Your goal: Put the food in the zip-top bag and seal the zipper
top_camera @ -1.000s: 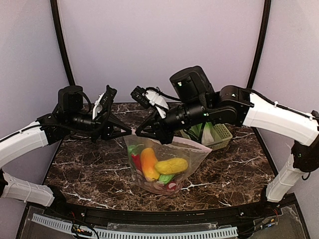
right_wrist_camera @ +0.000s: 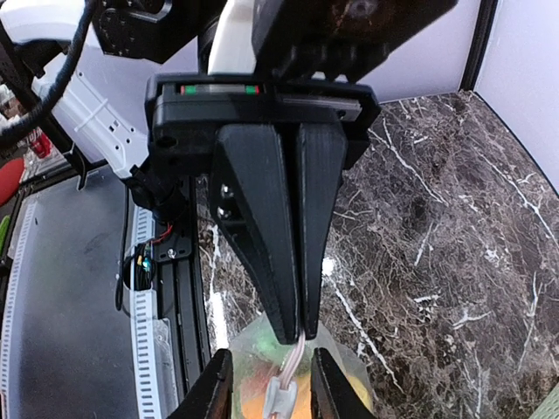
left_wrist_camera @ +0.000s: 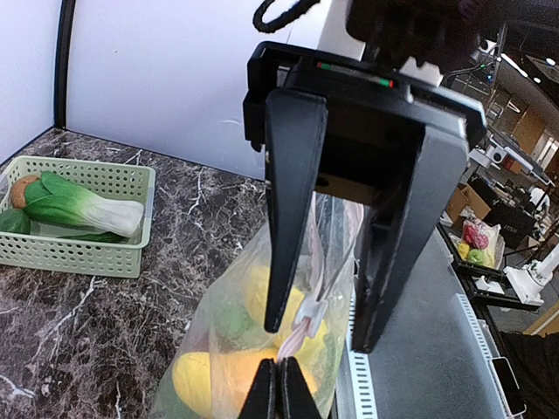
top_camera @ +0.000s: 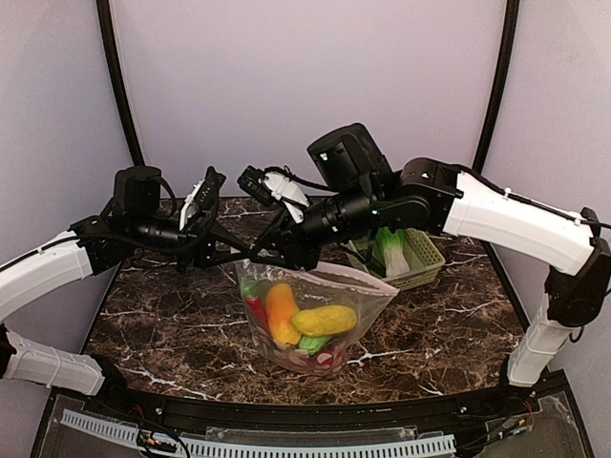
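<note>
The zip top bag (top_camera: 310, 348) stands on the marble table holding a mango, a yellow item, greens and red items, its pink zipper strip along the top. My left gripper is shut on the zipper's end, where a white slider (left_wrist_camera: 310, 310) shows just above its fingertips. My right gripper is at the same corner, close beside the left one; in the right wrist view its fingers stand part open around the slider. In the top view the two grippers' tips overlap at the bag's upper left corner.
A pale green basket (left_wrist_camera: 105, 257) with a bok choy and other vegetables sits at the back right of the table, behind the right arm. Bare marble (top_camera: 162, 334) shows left and right of the bag. Side walls and a back wall bound the area.
My right gripper has moved left toward the left gripper at the bag's corner. The left gripper has shifted slightly, and the bag's top edge has moved a little left with them.
</note>
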